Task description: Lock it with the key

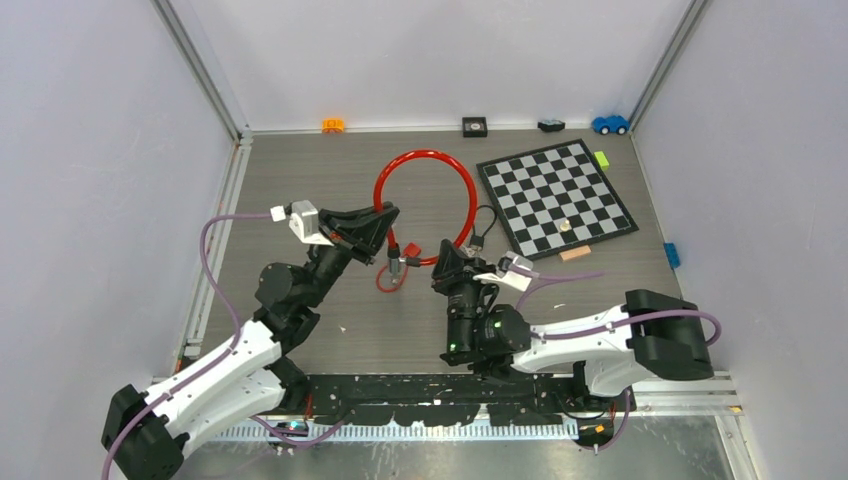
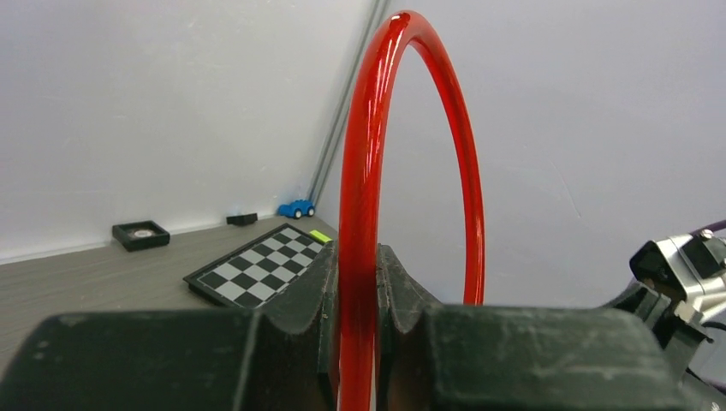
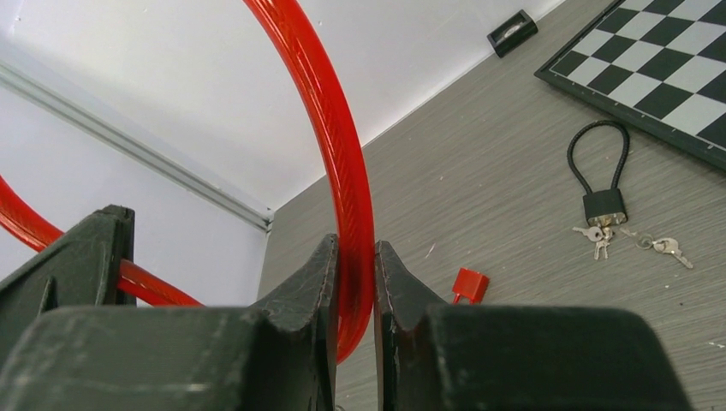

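Note:
A red cable loop lock (image 1: 470, 200) is held up between both grippers, its lock body (image 1: 395, 264) hanging low on the left side. My left gripper has the red cable between its fingers; how firmly they close on it is hard to tell. My right gripper is shut on the cable at the loop's lower right. A black cable padlock (image 3: 604, 205) lies on the table with keys (image 3: 601, 238) beside it, and more keys (image 3: 672, 250) lie to its right.
A red object (image 3: 471, 283) lies on the table. The checkerboard (image 1: 554, 195) is at the back right; small toys and boxes line the back wall, including a blue car (image 1: 610, 124). The table's left part is clear.

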